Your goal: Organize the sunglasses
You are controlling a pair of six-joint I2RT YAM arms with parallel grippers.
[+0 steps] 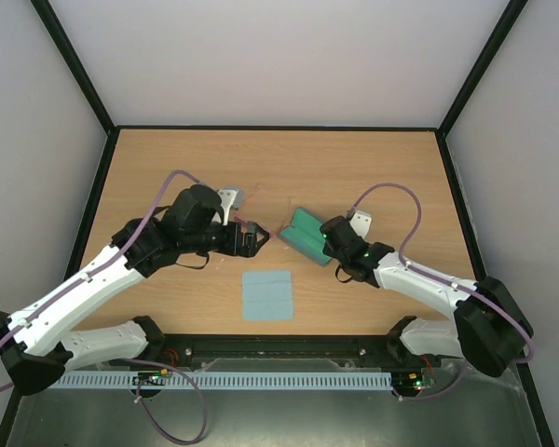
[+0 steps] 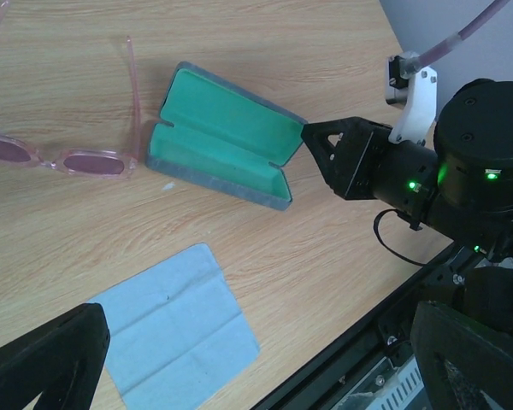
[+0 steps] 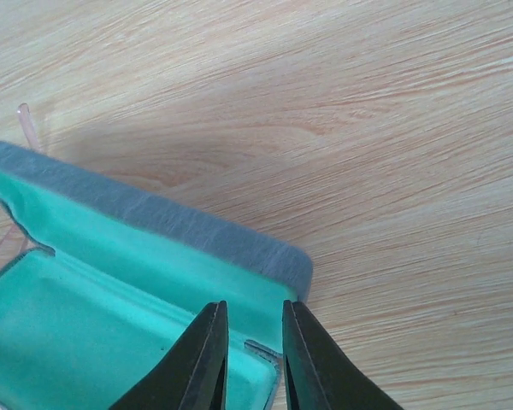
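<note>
The open case [image 2: 227, 137], grey outside and green inside, lies right of the table's middle. My right gripper is at the right end of the case, its fingers a little apart. In the left wrist view, the pink sunglasses [image 2: 90, 162] rest left of the case, temples unfolded and one lens close to the case's left end. Part of them runs out of that view; in the top view my left arm covers much of them. My left gripper [image 1: 264, 238] hovers open above the table, nothing between its fingers.
A light blue cloth [image 1: 267, 296] lies flat in front of the case. Bare wooden table [image 1: 382, 168] extends behind and to the right. The right arm [image 2: 462, 162] reaches in over the table's right side.
</note>
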